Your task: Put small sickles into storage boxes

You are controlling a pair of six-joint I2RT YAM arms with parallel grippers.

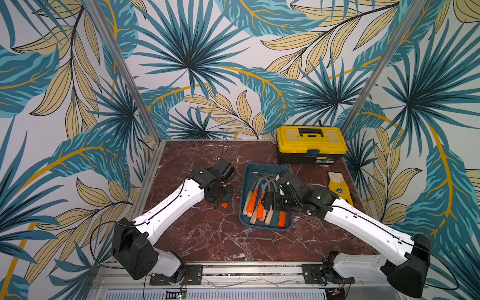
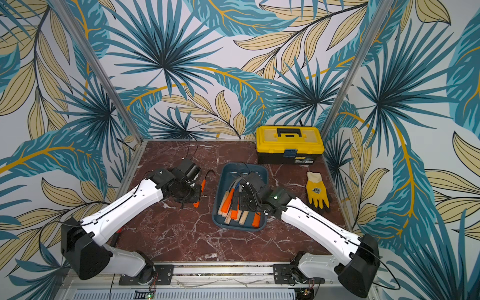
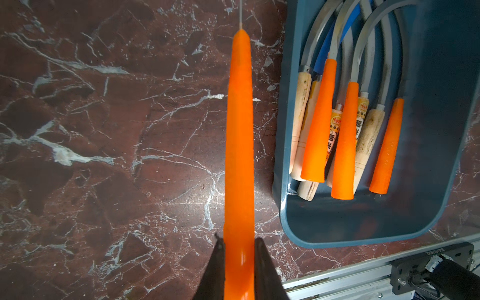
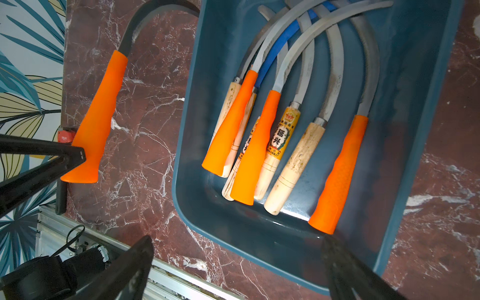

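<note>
An orange-handled sickle [image 3: 239, 150] is in my left gripper, shut on its handle, left of the blue box [image 3: 360, 230]. Its curved dark blade [image 4: 145, 17] shows in the right wrist view. The box holds several sickles with orange handles [image 4: 337, 175] and wooden handles [image 4: 295, 170], blades toward the back. My right gripper [image 2: 240, 200] hangs over the box; in the right wrist view its blurred fingers are wide apart, open, with nothing between them.
A yellow-lidded toolbox [image 2: 290, 140] stands at the back right, and a yellow glove [image 2: 317, 192] lies at the right. The table [image 2: 155, 230] is bare in front but for a red and black thing at the left.
</note>
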